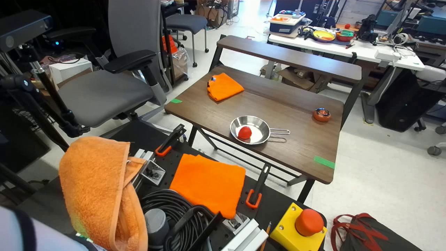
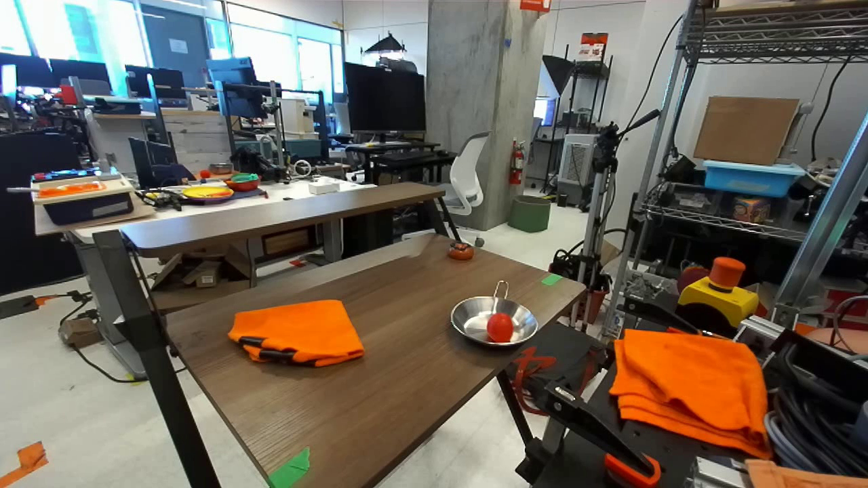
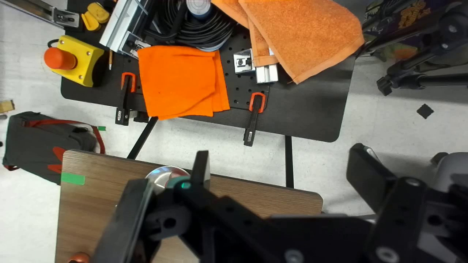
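Note:
A small steel pan (image 1: 261,130) with a wire handle rests on the brown table (image 1: 288,142). Inside it lies a red ball (image 1: 245,133), also seen in exterior view 2, against the pan's near side. An orange folded cloth (image 2: 297,329) with dark marks along one edge lies at the other end of the table. A round orange-brown object (image 1: 321,114) sits near the table's far corner. In the wrist view, my gripper stands open, its fingers (image 3: 200,168) wide apart with nothing between them. Its left side partly hides the pan (image 3: 163,174) from above.
A raised shelf (image 1: 288,56) runs along the table's back edge. The black bench in front carries another orange cloth (image 1: 209,182), clamps (image 1: 260,186), coiled cable, an orange towel (image 1: 98,184) and a yellow emergency-stop box (image 1: 294,228). The table's middle is bare.

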